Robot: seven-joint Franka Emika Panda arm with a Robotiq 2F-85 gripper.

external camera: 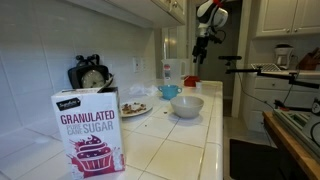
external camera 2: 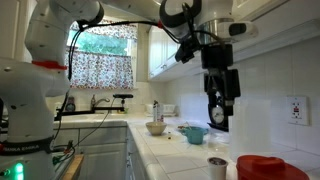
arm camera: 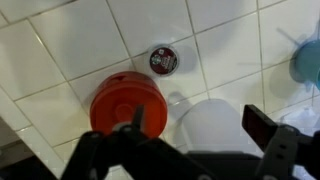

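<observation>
My gripper (external camera 2: pixel 219 104) hangs in the air above the far end of the counter, pointing down. In the wrist view its two dark fingers (arm camera: pixel 265 132) stand wide apart, and nothing shows gripped between them. Below lies a round red lidded pot (arm camera: pixel 128 100), partly covered by one finger. A small can or jar (arm camera: pixel 163 60) with a dark round top stands beside it on the tiles; exterior view 2 shows it as a silvery cylinder. Close to the pot is a white rounded object (arm camera: pixel 215 122), possibly a paper roll, partly hidden by the gripper.
A teal pot (external camera: pixel 170 91) stands farther along the counter. Nearer exterior camera 1 are a grey bowl (external camera: pixel 187 106), a plate of food (external camera: pixel 134 110) and a sugar box (external camera: pixel 91 134). Wall cabinets (external camera 2: pixel 190 62) overhang the counter. Bare tiles (arm camera: pixel 230 45) show beside the can.
</observation>
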